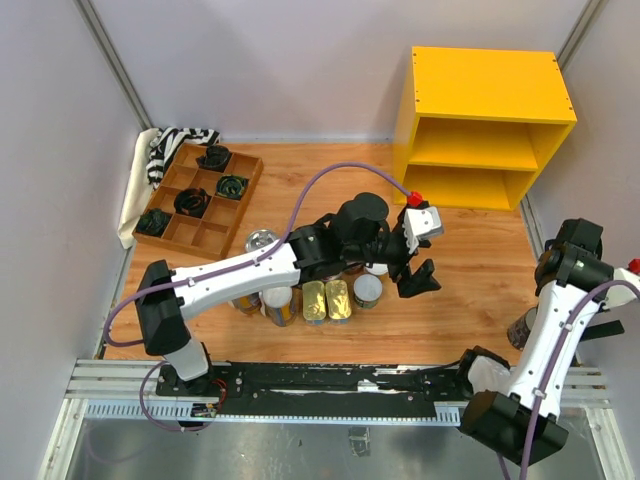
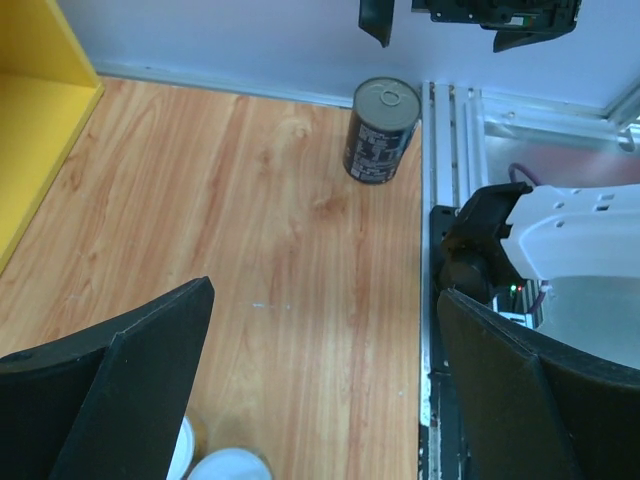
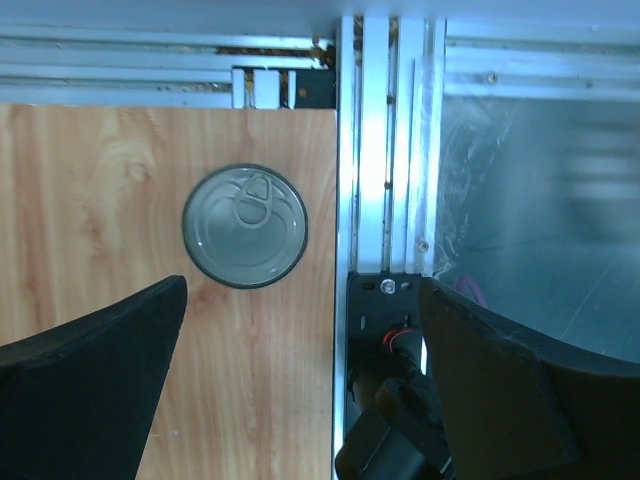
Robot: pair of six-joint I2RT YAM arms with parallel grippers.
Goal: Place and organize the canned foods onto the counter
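A dark can with a pull-tab lid stands upright, alone near the counter's front right corner; the left wrist view shows the same can (image 2: pixel 382 130) from the side. My right gripper is over this area, open and empty, with the can's lid ahead of its spread fingers. My left gripper (image 1: pixel 421 278) is open above the counter's middle, nothing between its fingers. Left of it stand grouped cans, among them gold-topped cans (image 1: pixel 326 300), a silver-topped can (image 1: pixel 367 289) and a white-topped can (image 1: pixel 279 300). The left arm hides part of the group.
A yellow two-level shelf (image 1: pixel 480 85) stands at the back right. At the back left lies a divided wooden tray (image 1: pixel 212 232) with dark coiled items, beside folded cloth (image 1: pixel 165 150). Bare counter (image 1: pixel 465 290) spreads between the can group and the lone can.
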